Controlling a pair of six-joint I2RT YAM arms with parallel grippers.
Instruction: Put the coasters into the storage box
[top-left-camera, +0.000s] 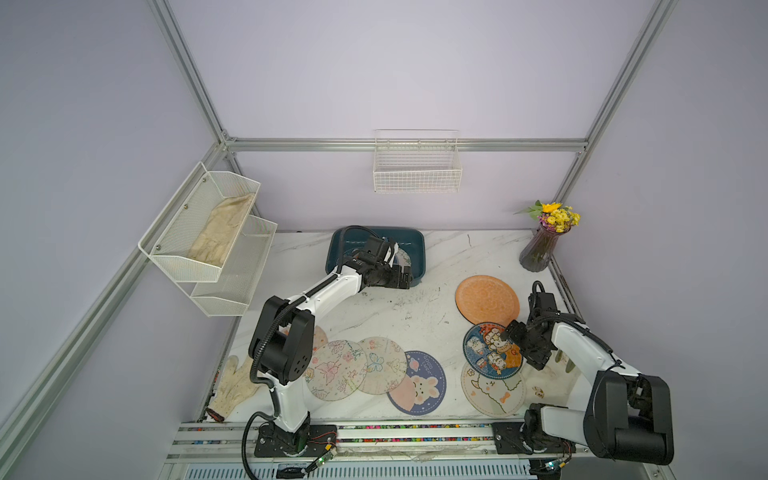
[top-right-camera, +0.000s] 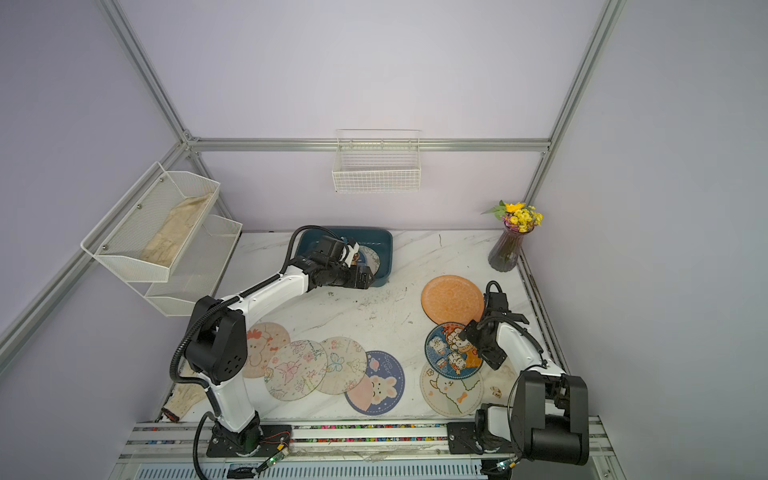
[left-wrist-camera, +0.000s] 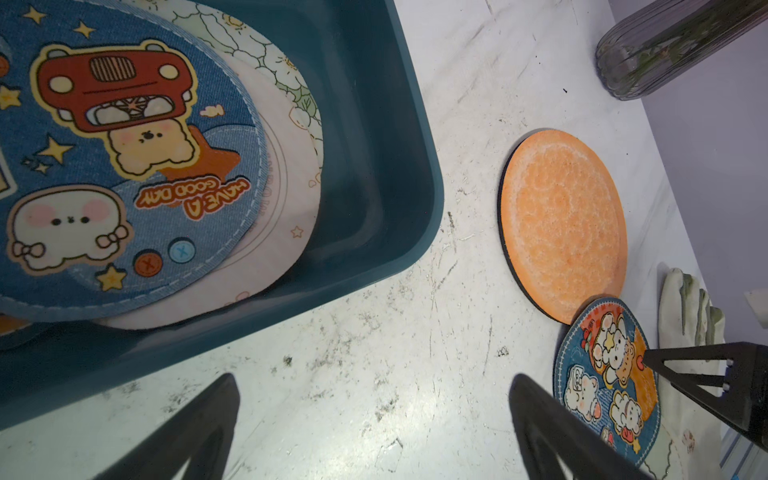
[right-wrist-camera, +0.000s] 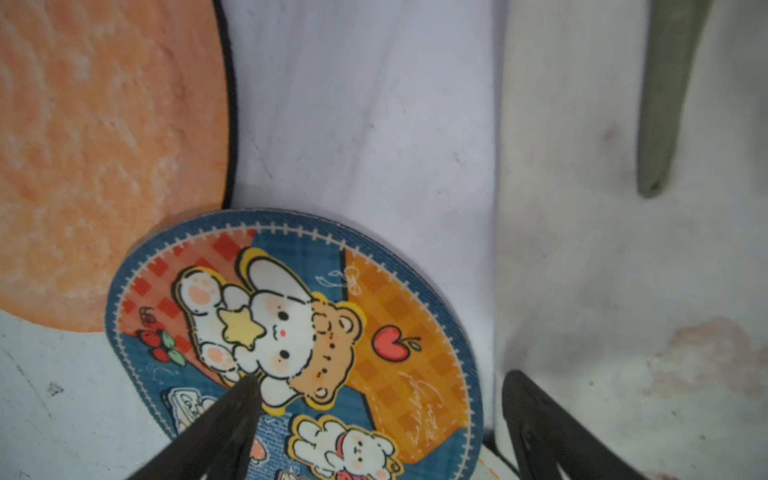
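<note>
The teal storage box (left-wrist-camera: 416, 160) holds several stacked coasters, a blue bear one (left-wrist-camera: 136, 216) on top. My left gripper (top-left-camera: 400, 276) is open above the box's front right. My right gripper (top-left-camera: 520, 340) stands open over the right edge of a blue cartoon coaster (right-wrist-camera: 304, 336). An orange coaster (top-left-camera: 486, 297) lies behind that one, a cream dog coaster (top-left-camera: 488, 400) in front. A purple rabbit coaster (top-left-camera: 417, 384) and several pale coasters (top-left-camera: 336, 376) lie along the front left.
A vase of flowers (top-left-camera: 537, 248) stands back right. A pale cloth (right-wrist-camera: 608, 296) lies at the right, gloves (top-left-camera: 236, 388) at front left. Wire shelves (top-left-camera: 248, 272) hang left, a basket (top-left-camera: 416, 172) at the back. The table's middle is clear.
</note>
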